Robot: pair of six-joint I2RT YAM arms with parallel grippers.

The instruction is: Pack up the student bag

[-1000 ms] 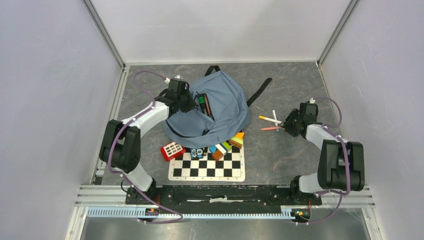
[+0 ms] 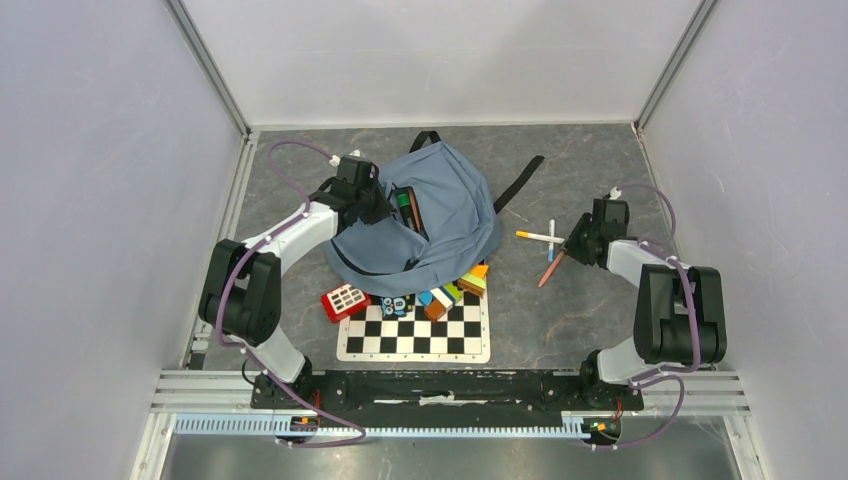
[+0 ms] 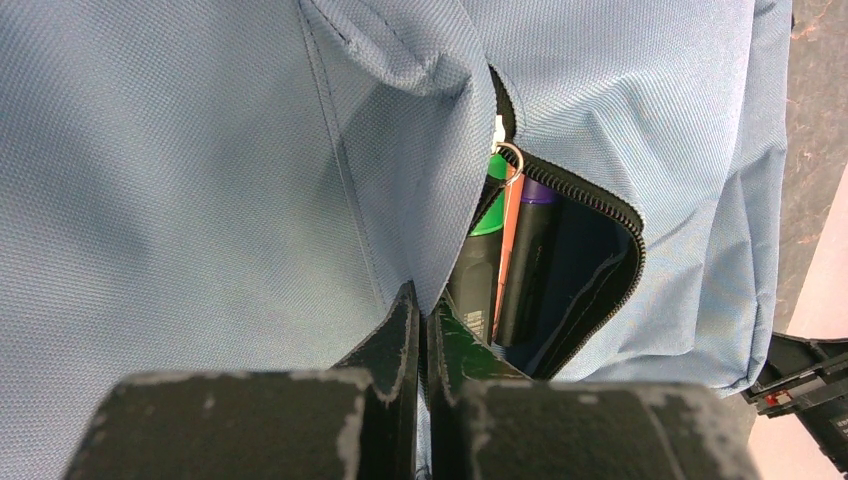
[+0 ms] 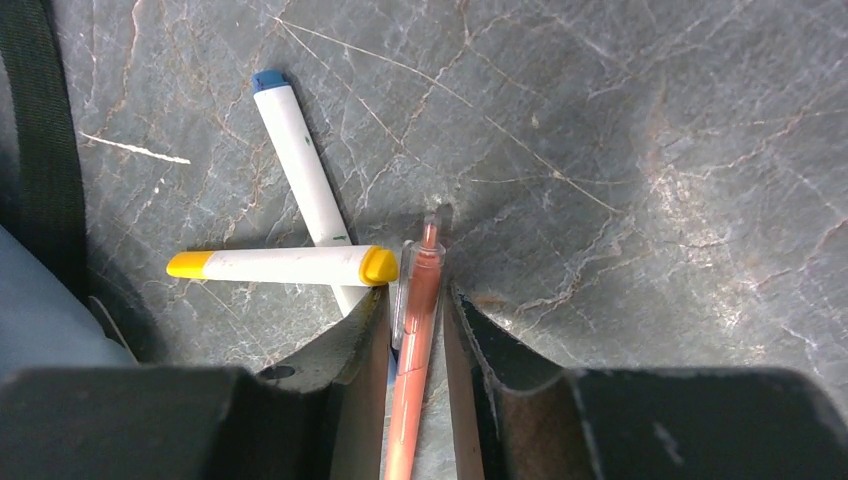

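The blue-grey bag [image 2: 455, 190] lies on the table with its zipped pocket partly open. In the left wrist view, my left gripper is shut on a fold of bag cloth beside that pocket. A green-banded marker [image 3: 487, 215], an orange pen [image 3: 509, 235] and a purple-banded marker [image 3: 530, 260] show inside. Low over the table at the right, my right gripper is shut on another orange pen [image 4: 412, 385], near its clip end. Left of it, a yellow-capped marker [image 4: 285, 265] lies across a blue-capped marker [image 4: 305, 165], its near end close to the left finger.
Below the bag stand a red calculator-like toy [image 2: 346, 301], a blue patterned item [image 2: 397, 306] and colourful blocks [image 2: 445, 299], around a checkered board [image 2: 413, 345]. A black strap [image 2: 519, 184] reaches toward the markers. The right front of the table is clear.
The orange pen at the right has swung from nearly level to a slant, its lower end toward the front. The right arm and the markers have shifted slightly. My left arm looks still.
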